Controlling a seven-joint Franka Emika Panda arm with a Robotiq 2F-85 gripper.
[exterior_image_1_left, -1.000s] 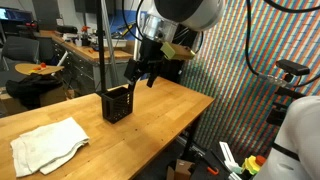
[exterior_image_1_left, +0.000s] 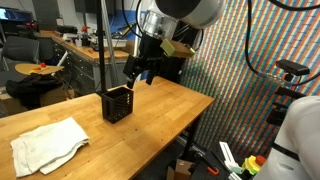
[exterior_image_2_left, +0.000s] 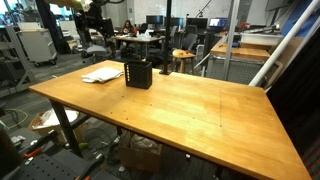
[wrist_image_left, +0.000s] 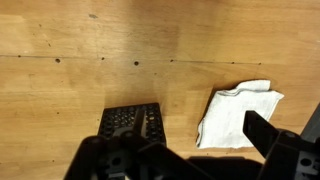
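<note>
On the wooden table stands a black mesh holder (exterior_image_1_left: 117, 104), upright; the wrist view shows part of the same mesh holder (wrist_image_left: 153, 124) at the bottom, partly hidden by the gripper. A white cloth (exterior_image_1_left: 48, 147) lies flat and slightly creased to its left in exterior view 1. In the wrist view the cloth (wrist_image_left: 236, 117) is at the lower right. High above the table hangs my gripper (exterior_image_2_left: 97, 28), clear of both things. Its two fingers stand wide apart in the wrist view, one finger (wrist_image_left: 261, 132) at the right. The fingers are open and empty.
The wooden table (exterior_image_2_left: 200, 107) is bare over its right half in exterior view 2. A dark post (exterior_image_1_left: 101, 45) rises behind the mesh holder. Desks, chairs and monitors fill the background beyond the table.
The arm and gripper look slightly shifted over the last second. The mesh holder and cloth have stayed in place.
</note>
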